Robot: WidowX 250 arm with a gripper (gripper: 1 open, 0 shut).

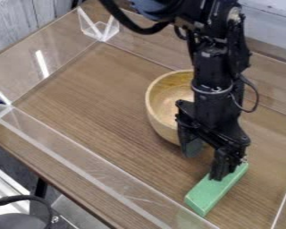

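Observation:
The black robot gripper (pixel 207 152) hangs in the middle right of the camera view, its fingers open, low over the wooden table (pixel 86 125). Just below and right of it lies a green rectangular block (pixel 213 191), its upper end near the fingers. Whether they touch it I cannot tell. A tan round bowl (pixel 170 94) stands behind the gripper, partly hidden by the arm.
The left and middle of the table are clear. A clear plastic piece (pixel 97 25) is at the back left edge. Dark cables lie at the lower left, off the table.

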